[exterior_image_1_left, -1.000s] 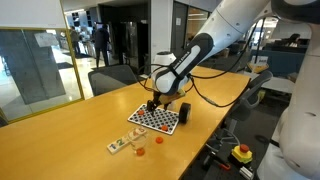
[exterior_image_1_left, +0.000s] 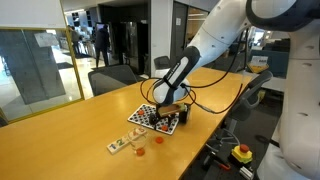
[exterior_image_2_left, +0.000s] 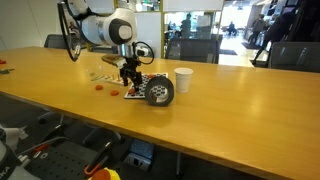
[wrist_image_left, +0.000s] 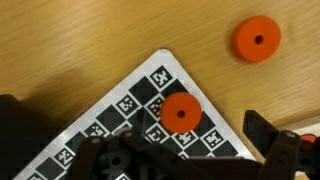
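A checkered black-and-white board (wrist_image_left: 95, 128) lies on the wooden table, one corner pointing up in the wrist view. On a square near that corner sits an orange-red disc (wrist_image_left: 181, 112) with a dark centre. My gripper is open above the board, a finger on either side of this disc and nothing held. A second orange-red disc (wrist_image_left: 256, 38) rests on bare table, off the board. From outside, my gripper (exterior_image_1_left: 163, 121) appears low over the near part of the board (exterior_image_1_left: 145, 112), hiding some of it.
Close beside the board stands a round black object (exterior_image_2_left: 159, 90), with a white cup (exterior_image_2_left: 183, 78) behind it. Pale blocks (exterior_image_1_left: 126, 140) and loose red discs (exterior_image_1_left: 140, 151) lie nearby. Much of the table (exterior_image_1_left: 60, 130) is bare.
My gripper has come from the far side of the board toward its near corner, moving lower and slightly right in exterior view 1. The board and loose discs look unmoved.
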